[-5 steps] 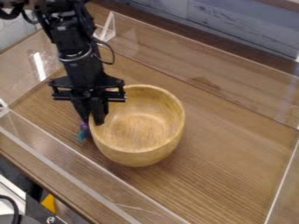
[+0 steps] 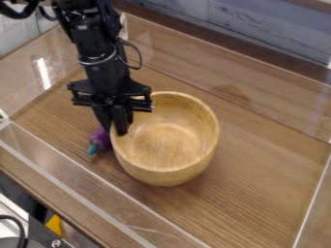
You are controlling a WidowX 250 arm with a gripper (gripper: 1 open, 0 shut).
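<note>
My black gripper is shut on the left rim of a large light wooden bowl, which is upright on or just over the wooden table. A small purple object with a teal end lies on the table just left of the bowl, partly hidden by the bowl and gripper.
The wooden tabletop is clear to the right of the bowl and behind it. Its edge runs diagonally along the lower left, and a wall with pale panels stands at the back.
Over the last second the bowl and gripper moved slightly right, with the grip on the rim unchanged. More of the purple object shows.
</note>
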